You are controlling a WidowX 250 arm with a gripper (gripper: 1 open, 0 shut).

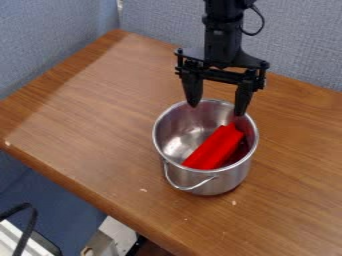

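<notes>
A steel pot [177,160] with a wire handle stands on the wooden table, near the middle of the view. Inside it a red elongated object [214,147] lies tilted toward the right side. My black gripper [218,98] hangs over the back of the pot, open, its two fingers apart and nothing held between them.
The wooden table [80,110] is clear to the left and right of the pot. Grey padded walls [54,30] rise at the back. At the lower left the table ends, with a dark cable and white equipment [16,245] beyond.
</notes>
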